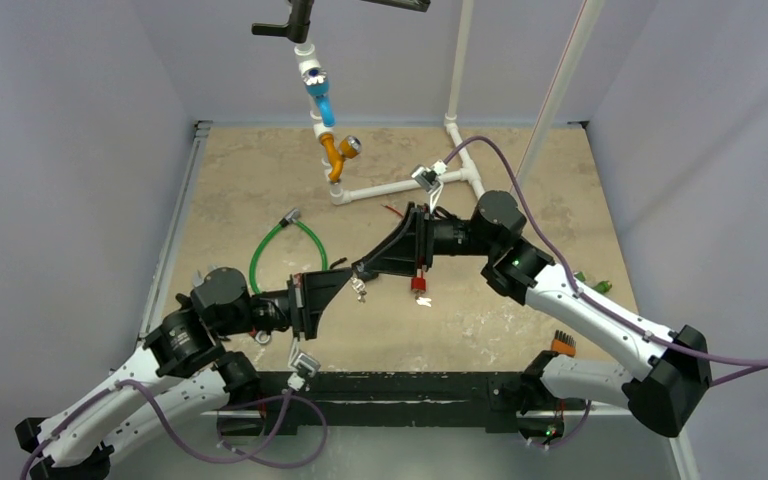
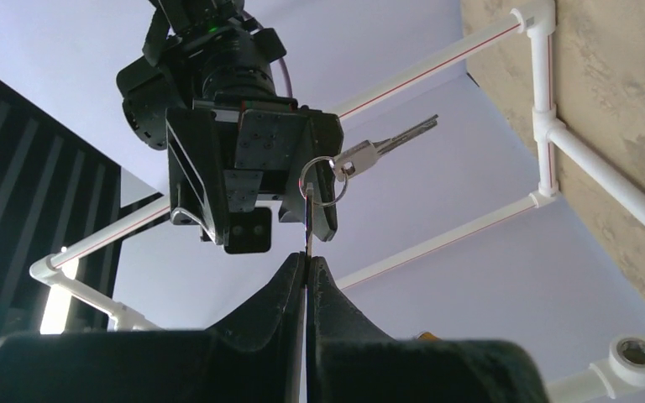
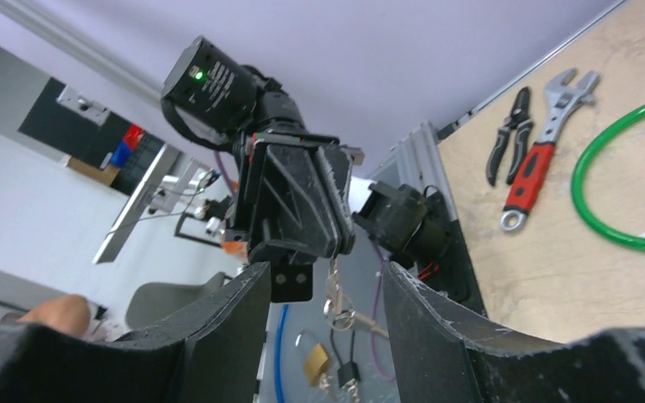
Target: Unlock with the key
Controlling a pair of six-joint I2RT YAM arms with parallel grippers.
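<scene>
My left gripper is shut on a flat key whose edge rises from between its fingertips. A ring (image 2: 333, 201) hangs from it and carries a second key (image 2: 386, 147), pointing away. My right gripper stands open facing the left one, and the keys and ring (image 3: 336, 311) show in the gap between its fingers without being clamped. In the top view the two grippers nearly meet above the board. A black padlock (image 1: 370, 276) on the board is mostly hidden below them; part of its shackle (image 1: 338, 263) shows at the left.
A red padlock (image 1: 418, 284) with its keys (image 1: 424, 302) lies to the right. At the left lie a green hose (image 1: 257, 260), a red-handled wrench (image 3: 531, 176) and pliers (image 3: 512, 134). White pipes (image 1: 390, 188) run behind. At the front right of the board lie an orange brush-like tool and a green item.
</scene>
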